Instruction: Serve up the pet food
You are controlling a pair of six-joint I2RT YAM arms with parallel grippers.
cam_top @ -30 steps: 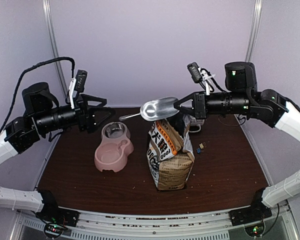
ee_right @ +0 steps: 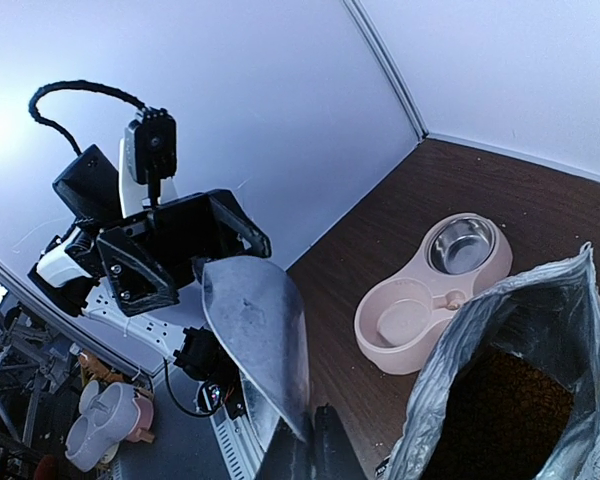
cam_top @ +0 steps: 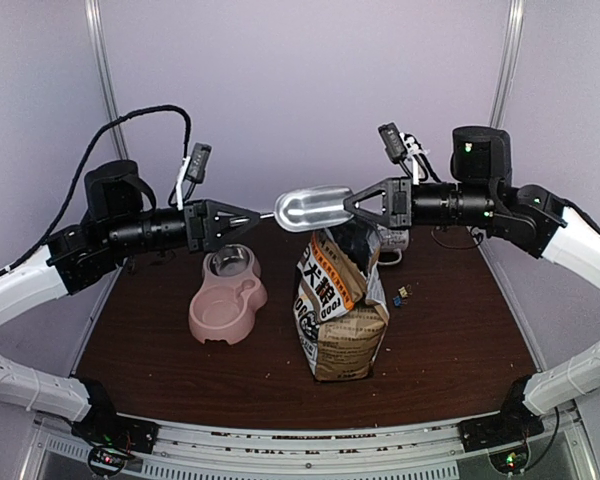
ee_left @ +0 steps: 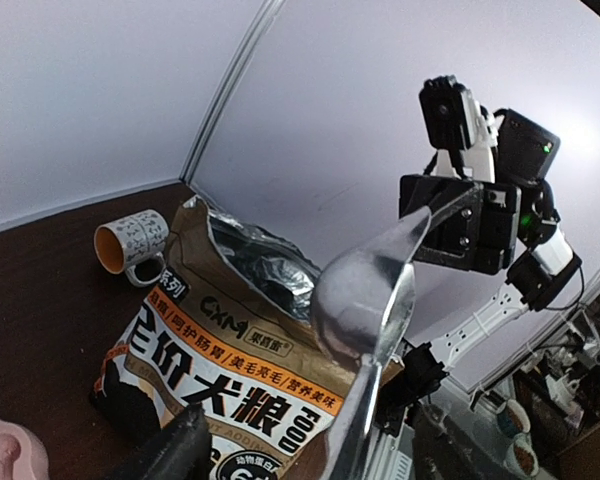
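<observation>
A metal scoop (cam_top: 315, 208) hangs level above the food bag, its bowl end pinched by my right gripper (cam_top: 351, 203), which is shut on the rim. Its thin handle points left toward my left gripper (cam_top: 259, 217). In the left wrist view the handle comes in between the left fingers, which stand apart on both sides of it, so that gripper is open. The open pet food bag (cam_top: 338, 300) stands upright below; brown kibble (ee_right: 500, 415) shows inside it in the right wrist view. To its left sits the pink double bowl (cam_top: 223, 310), with a steel dish (ee_right: 461, 246) in one side.
A patterned mug (ee_left: 132, 245) lies on its side behind the bag. Small colored bits (cam_top: 401, 296) are to the bag's right. The table (cam_top: 220, 385) is clear in front of the bowl.
My left gripper has moved right, so the scoop handle now reaches between its fingers, which have drawn somewhat closer together. The scoop has turned nearly level; bowl and bag stay put.
</observation>
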